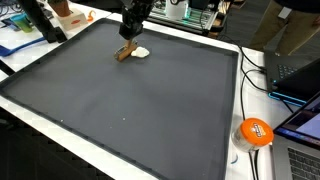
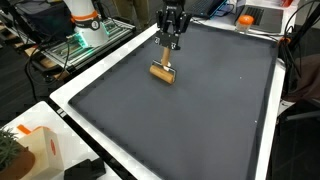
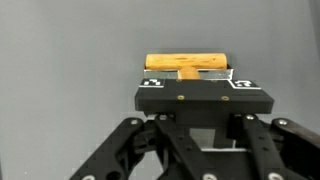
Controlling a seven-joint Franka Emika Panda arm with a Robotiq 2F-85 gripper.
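A wooden T-shaped tool stands at the dark mat's far edge in exterior view 1: a thick round bar (image 2: 162, 73) low at the mat and a slim handle (image 2: 167, 56) rising from it. My gripper (image 2: 170, 45) is above it, shut on the upper end of the handle. From the wrist, the wooden bar (image 3: 186, 61) lies crosswise just beyond the fingers, with its handle (image 3: 189, 73) running back between them. A small pale patch (image 1: 141, 52) shows beside the wooden tool (image 1: 125, 50). Whether the bar touches the mat I cannot tell.
The grey mat (image 1: 130, 100) is mostly bare, with wide free room in front of the tool. An orange-topped white object (image 1: 253, 134) sits on its near right edge. Cables and a laptop (image 1: 293, 78) lie to the right, beyond the mat.
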